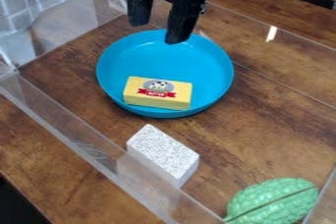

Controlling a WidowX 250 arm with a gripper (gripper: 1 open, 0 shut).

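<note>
My black gripper [163, 24] hangs at the top centre of the camera view, over the back of a blue bowl [210, 66], its fingers apart with nothing between them. A yellow butter box [156, 92] with a cow label lies in the front part of the bowl.
A white speckled block [163, 151] lies in front of the bowl. A green ridged object [272, 200], partly out of frame, is at the lower right. Clear plastic walls run along the left and front. The wooden table [269, 120] is bare to the right of the bowl.
</note>
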